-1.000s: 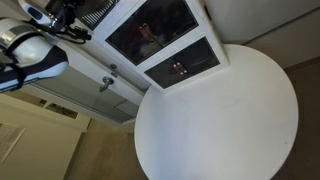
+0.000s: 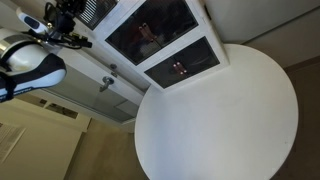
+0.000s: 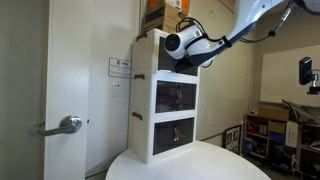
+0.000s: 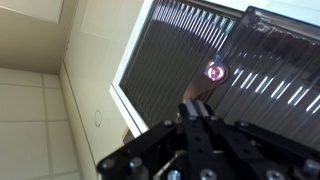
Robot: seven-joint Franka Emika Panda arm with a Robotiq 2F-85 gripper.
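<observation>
A white cabinet carries stacked dark see-through doors, with the middle doors and bottom doors shut. My gripper is at the top compartment. In the wrist view its fingers are together, with nothing visible between them. Just beyond the fingertips is a brown handle with a shiny red-lit knob, close to the edge of a clear door panel. Whether the fingers touch the handle I cannot tell. In exterior view 1 the arm enters at upper left, and the fingertips are hard to make out.
The round white table in front of the cabinet is bare. Boxes sit on top of the cabinet. To the left is a room door with a metal handle. Shelves with items stand at the far right.
In exterior view 1 the arm has shifted slightly downward at the upper left over the last second. The cabinet's middle and bottom doors and the table look the same.
</observation>
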